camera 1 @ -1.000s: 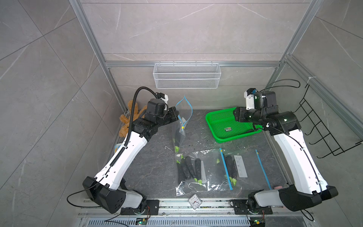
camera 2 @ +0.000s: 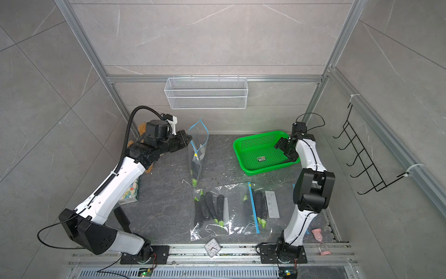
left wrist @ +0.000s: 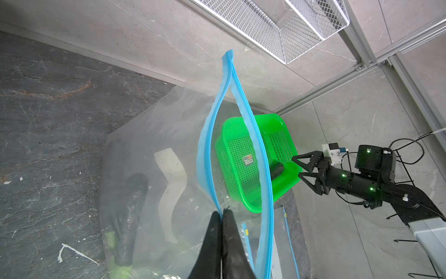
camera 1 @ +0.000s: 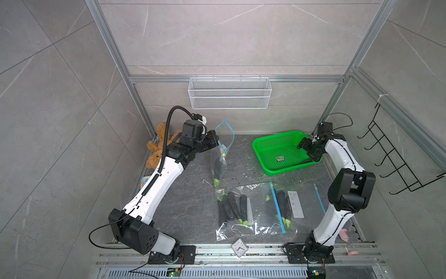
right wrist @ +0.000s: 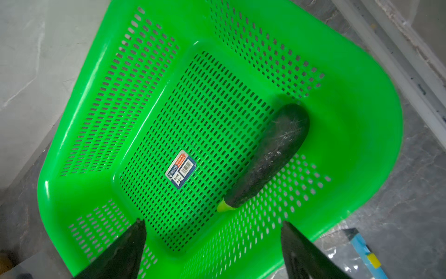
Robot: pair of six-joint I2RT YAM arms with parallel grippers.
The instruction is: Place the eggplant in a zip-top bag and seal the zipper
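Observation:
A clear zip bag with a blue open zipper [camera 1: 224,139] hangs upright from my left gripper, which is shut on its edge; dark, green-tipped eggplant shows through its plastic. One eggplant [right wrist: 262,158] lies inside the green basket [right wrist: 371,139]. My right gripper stands open over the basket, nothing between its fingers, the eggplant below and between them in the right wrist view.
Flat bags [camera 1: 254,204] with several eggplants cover the front middle table. A white wire shelf [camera 1: 229,93] hangs on the back wall, a black hook rack [camera 1: 399,167] on the right wall. A plush toy [camera 1: 153,160] sits at left.
My right arm has swung back and lowered, its gripper now angled down into the green basket. The left arm and hanging bag have shifted only slightly.

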